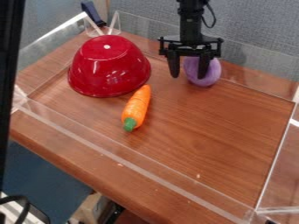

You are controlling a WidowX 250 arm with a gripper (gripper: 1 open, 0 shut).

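My black gripper [188, 61] hangs at the back of the table, its fingers around or just in front of a purple round object [205, 75]; whether it grips it is hard to tell. A red upturned bowl [107, 66] sits at the back left. An orange toy carrot [136, 108] with a green tip lies below and right of the bowl, its other end right at the bowl's rim.
The wooden table [198, 157] is clear in the middle and right. Transparent walls line its edges. A dark-handled item [93, 16] stands behind the bowl at the far left corner.
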